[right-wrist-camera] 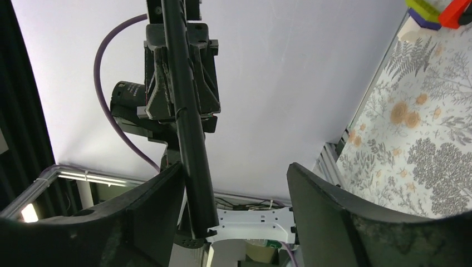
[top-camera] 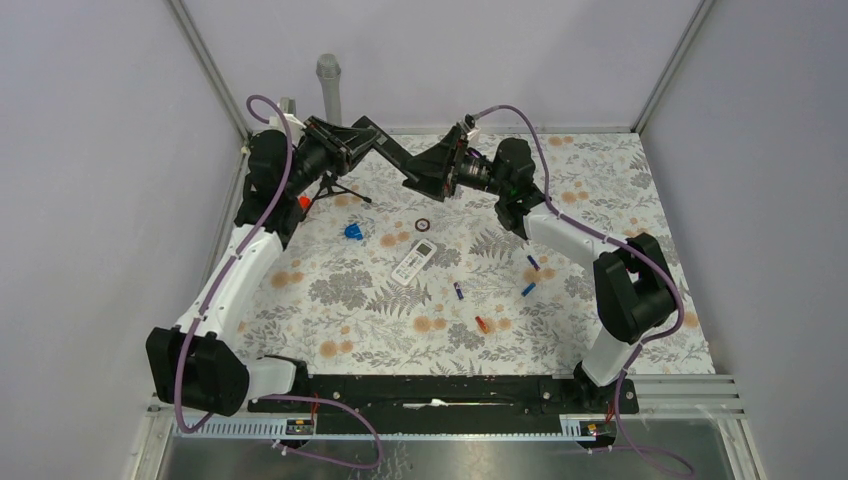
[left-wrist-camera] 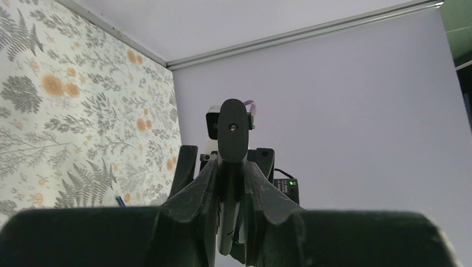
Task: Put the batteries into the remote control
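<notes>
A long black remote control (top-camera: 389,148) is held up over the far part of the table, slanting between my two grippers. My left gripper is shut on it; in the left wrist view the remote (left-wrist-camera: 232,133) appears end-on between the fingers. Around its other end, my right gripper has its fingers apart. There the remote (right-wrist-camera: 192,150) lies against or close to the left finger (right-wrist-camera: 158,206), with a clear gap to the other finger. Small batteries lie on the table: blue ones (top-camera: 459,290) (top-camera: 528,289) (top-camera: 533,262) and a red one (top-camera: 482,325).
A white remote-like device (top-camera: 413,262) lies mid-table. A small dark ring (top-camera: 423,225) and a blue object (top-camera: 353,231) are nearby. Behind the left arm stands a grey post (top-camera: 329,90). The front left of the table is bare.
</notes>
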